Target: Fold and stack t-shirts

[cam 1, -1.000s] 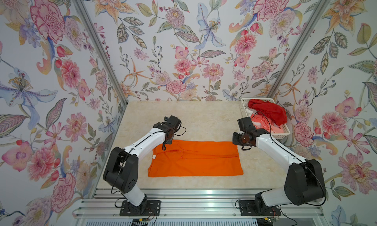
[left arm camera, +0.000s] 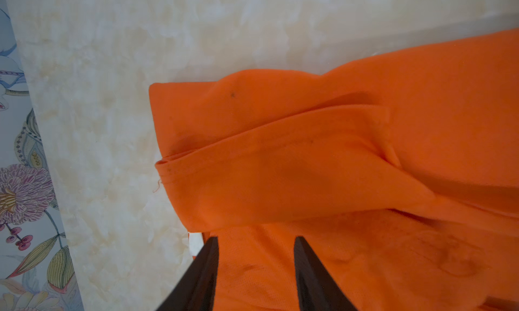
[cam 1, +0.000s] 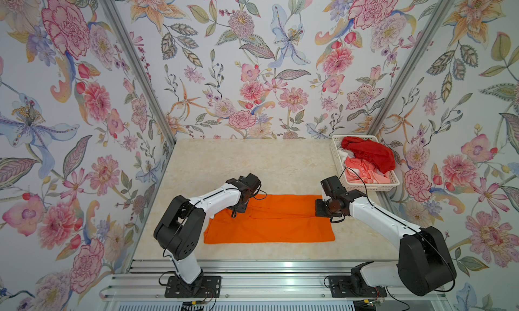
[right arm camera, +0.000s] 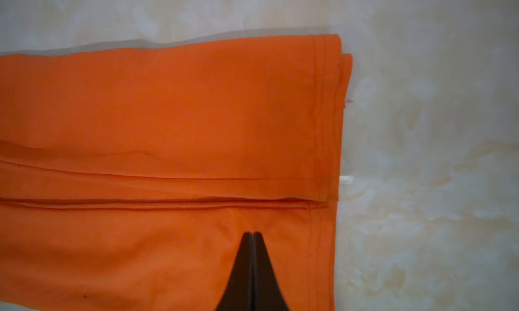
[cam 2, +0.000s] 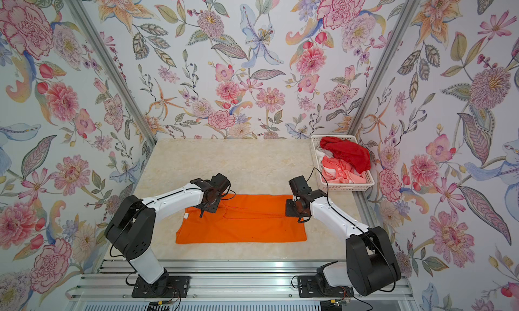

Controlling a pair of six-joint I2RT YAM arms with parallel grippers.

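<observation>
An orange t-shirt (cam 1: pixel 270 230) lies folded lengthwise in a long band across the front of the table. Its left end has a loose, creased flap (left arm camera: pixel 292 165) and a small white label (left arm camera: pixel 195 244) showing at the edge. My left gripper hovers over that end, its fingers apart with nothing between them. My right gripper is over the right end, shut, with the fabric below it and nothing seen held.
A white basket (cam 1: pixel 393 178) at the back right holds red, pink and white garments (cam 2: pixel 346 154). The table (cam 1: pixel 243 162) is otherwise bare behind the shirt and at both sides.
Both grippers have moved lower in the top left view, toward the front of the table over the shirt, and the arms have changed pose.
</observation>
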